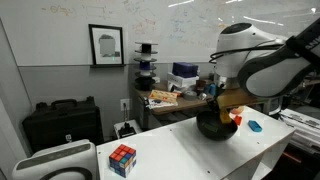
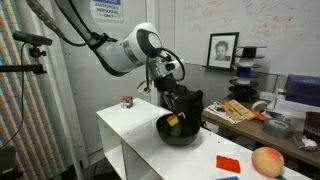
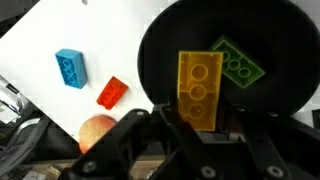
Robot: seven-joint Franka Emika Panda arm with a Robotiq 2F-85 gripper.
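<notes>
A yellow-orange toy block [image 3: 199,88] with round studs is pinched in my gripper, which is shut on it. Both stand over the black bowl [image 3: 165,60], and in the wrist view the block covers part of the bowl's inside. On the bowl's bottom lies a green block [image 3: 238,63], just beside the held one in that view. The second exterior view shows the yellow block [image 2: 173,119] at the bowl's opening, below the fingers. How far it is above the bottom I cannot tell.
A red block [image 3: 112,93], a blue block [image 3: 71,67] and a round peach-coloured fruit [image 3: 96,130] lie outside the bowl. A Rubik's cube [image 1: 122,159] sits far off, with clear white table between. Shelves and boxes stand behind.
</notes>
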